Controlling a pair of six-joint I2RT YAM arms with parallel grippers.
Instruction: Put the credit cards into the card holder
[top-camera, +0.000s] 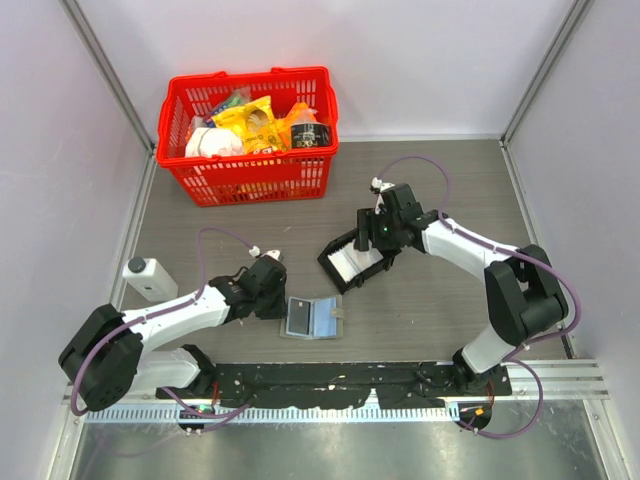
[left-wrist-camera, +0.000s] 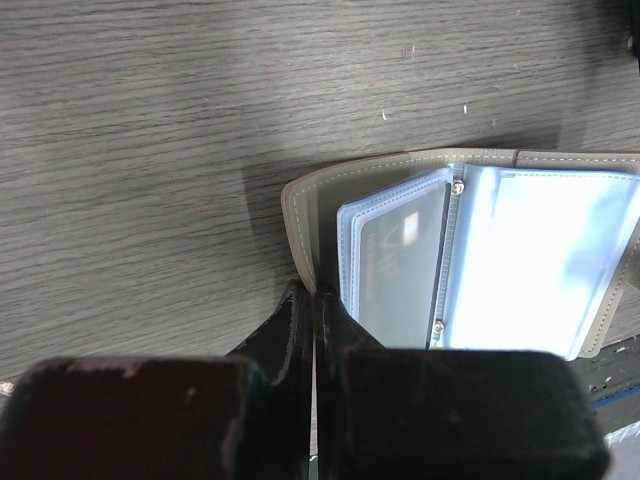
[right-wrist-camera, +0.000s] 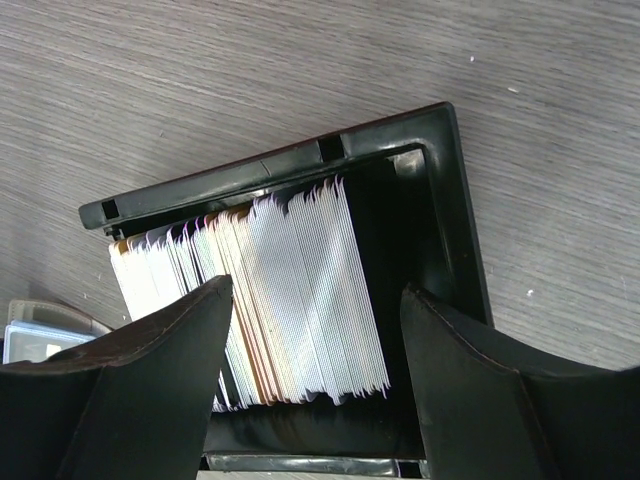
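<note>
The card holder, an open wallet with clear blue sleeves, lies at the table's front middle. My left gripper is shut at its left edge; whether the thin rim is between the fingertips is unclear. A black box of upright white cards sits behind it to the right. My right gripper is open above this box, its fingers either side of the right end of the card stack.
A red basket full of packages stands at the back left. A white bottle stands at the left. The table's right part is clear apart from my right arm.
</note>
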